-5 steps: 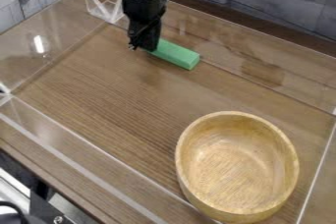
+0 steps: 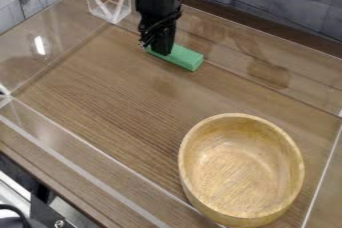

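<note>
A black gripper (image 2: 158, 44) reaches down from the top at the back, its tips at the left end of a green block (image 2: 181, 59) lying on the wooden table (image 2: 107, 102). The gripper looks narrow; whether anything is between its fingertips is hard to make out.
A large light wooden bowl (image 2: 241, 172) sits at the front right. A clear plastic piece (image 2: 110, 4) stands at the back left beside the arm. The middle and left of the table are clear.
The arm and gripper have shifted slightly and look more upright over the block's left end. The green block stays in about the same place.
</note>
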